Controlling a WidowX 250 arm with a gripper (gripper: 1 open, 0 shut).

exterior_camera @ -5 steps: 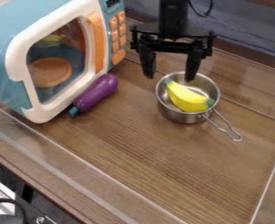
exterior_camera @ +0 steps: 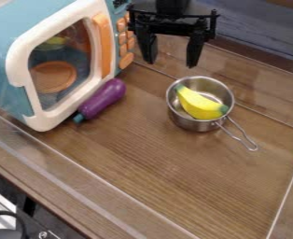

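Observation:
My black gripper point(exterior_camera: 171, 49) hangs open at the top centre, above and behind the small steel pan, with nothing visible between its fingers. The pan point(exterior_camera: 184, 116) sits on the right half of the wooden counter, its handle toward the lower right, and holds a yellow banana point(exterior_camera: 202, 106). A purple eggplant point(exterior_camera: 104, 97) lies beside a toy microwave point(exterior_camera: 19, 51) at the left, whose windowed door shows an orange plate and something yellow inside.
The wooden counter point(exterior_camera: 168, 177) is clear in front. A dark blue wall stands at the back right, and a cable shows at the lower left beyond the counter's edge.
My gripper has moved left and upward, away from over the pan toward the microwave. The pan, banana and eggplant look unmoved.

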